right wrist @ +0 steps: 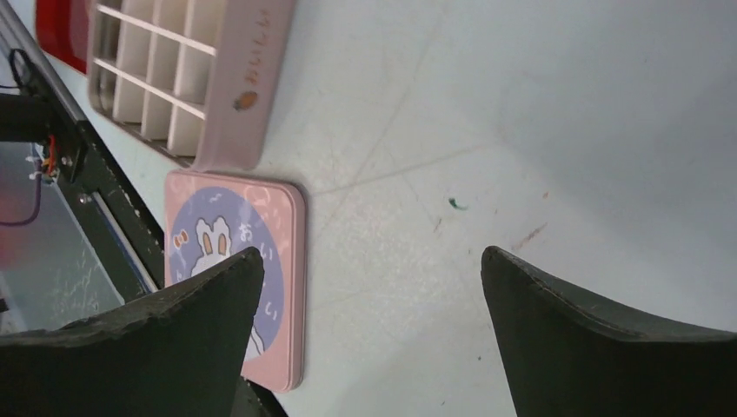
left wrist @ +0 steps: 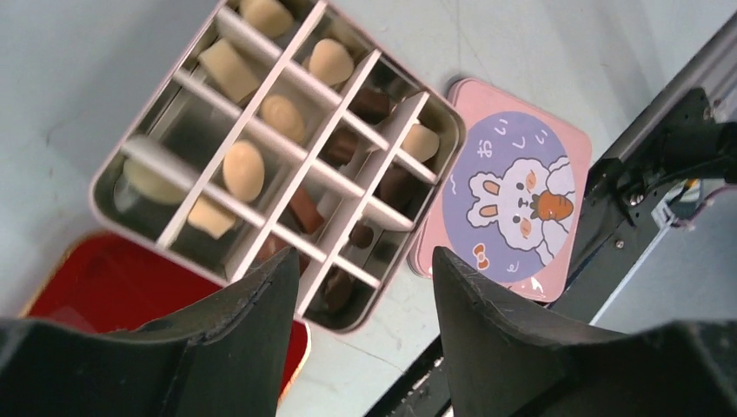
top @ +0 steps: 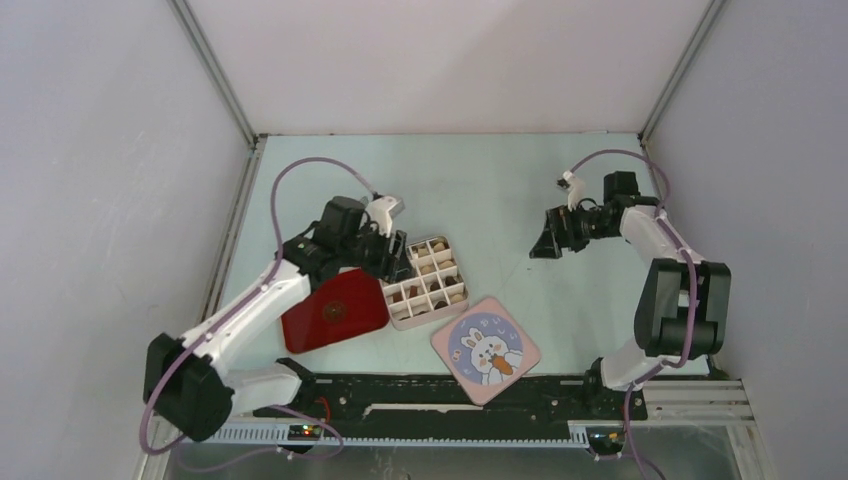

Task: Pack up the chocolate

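A pink compartment box holds pale and brown chocolates, among them a pale oval piece and a brown bar. My left gripper is over the box in the top view, open with nothing between its fingers. The square pink lid with a rabbit picture lies right of the box, nearer the table's front edge. My right gripper stands open and empty above bare table, right of the box and lid.
A red tray lies left of the box. The back and right of the table are mostly clear. The lid overhangs the front edge onto the dark rail.
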